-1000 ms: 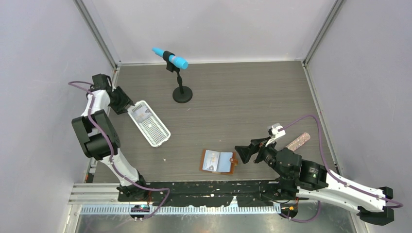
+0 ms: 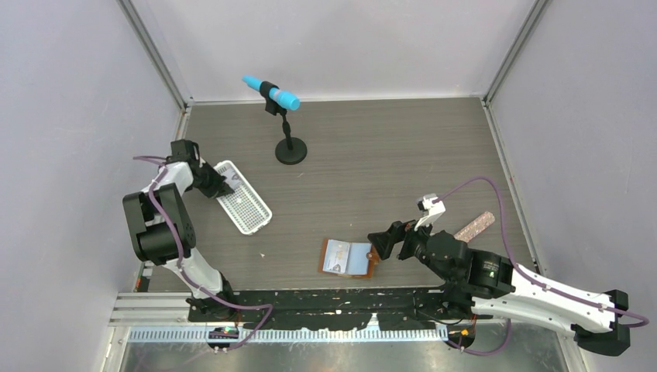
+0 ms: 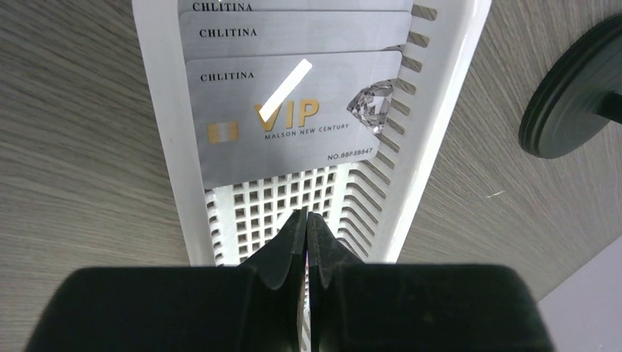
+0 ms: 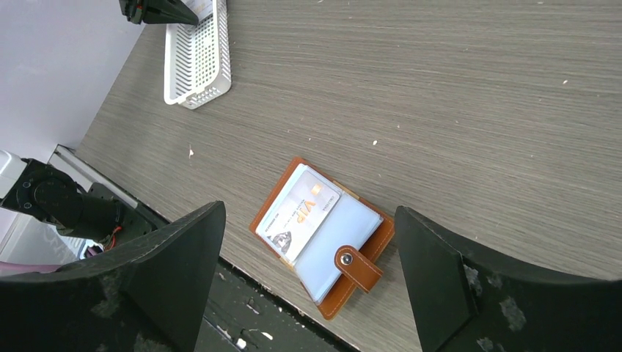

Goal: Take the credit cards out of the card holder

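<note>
A brown leather card holder (image 4: 334, 295) lies open near the table's front edge. In its left half a silver VIP card (image 4: 302, 213) shows; a pale blue-white sleeve (image 4: 339, 236) fills the other half, and a snap strap (image 4: 358, 268) sticks out. Just right of the holder, my right gripper is open and empty. Several silver cards (image 3: 293, 125) lie overlapped at one end of a white basket (image 3: 170, 132). Over the basket, beside the cards, my left gripper has its fingertips together, with no card visible between them.
Behind the basket stands a blue microphone (image 2: 285, 99) on a round black base (image 2: 290, 151). A glittery pink case (image 2: 474, 227) lies at the right, close to the right arm. The table's middle is bare.
From the basket's upper left edge my left gripper has moved right and slightly down, over the basket's card end. The right gripper has shifted slightly left, toward the holder.
</note>
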